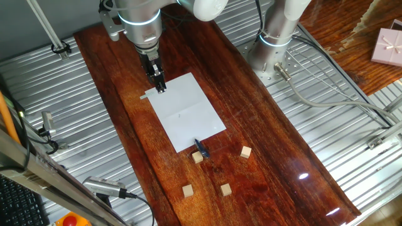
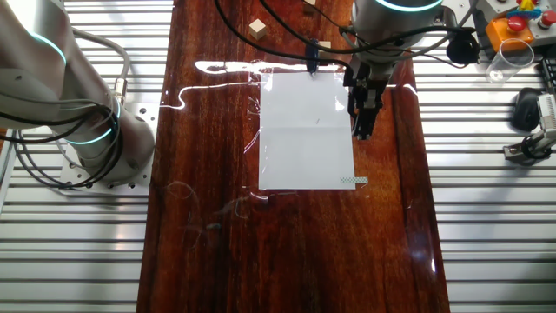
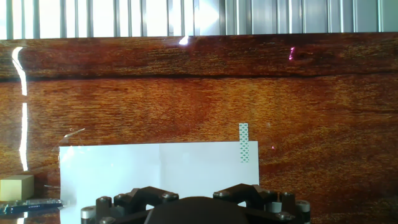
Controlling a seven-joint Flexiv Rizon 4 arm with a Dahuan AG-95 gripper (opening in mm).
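Note:
A blank white sheet of paper (image 1: 187, 112) lies on the dark wooden table. A short patterned tape strip (image 3: 244, 143) crosses one edge near its corner. In exterior view 1, my gripper (image 1: 161, 90) points down at the paper's far end. My gripper shows low in the wrist view, its fingertips apart with nothing visible between them. In exterior view 2, my gripper (image 2: 361, 135) appears beside the paper's right edge. A dark blue pen (image 1: 201, 149) lies at the paper's near edge, close to a small wooden block (image 1: 198, 157).
More wooden blocks (image 1: 245, 152) lie on the table beyond the pen. My own arm's base (image 2: 113, 143) stands beside the table on a slatted metal surface. Cables hang across exterior view 2. Bare wood (image 2: 287, 261) stretches past the taped end of the paper.

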